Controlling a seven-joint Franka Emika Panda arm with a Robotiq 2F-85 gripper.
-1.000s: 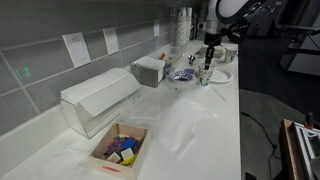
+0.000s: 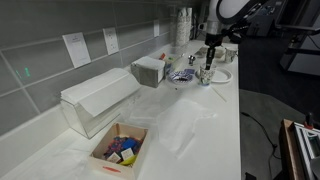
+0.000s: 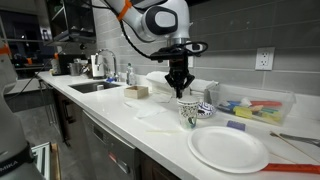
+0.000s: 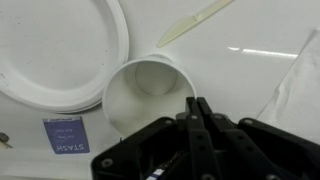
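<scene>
A patterned paper cup stands upright on the white counter, beside a white paper plate. Seen from above in the wrist view, the cup is open, and its pale inside looks empty. My gripper is shut, with its fingertips overlapping the cup's rim on the right side. In exterior view 2 the gripper points down at the top of the cup. Whether the thin rim is between the fingers cannot be made out. The plate lies close against the cup's left in the wrist view.
A pale plastic knife and a dark blue tea packet lie near the cup. A patterned bowl and a clear bin stand behind. Farther along are a box of small packets and crumpled clear plastic.
</scene>
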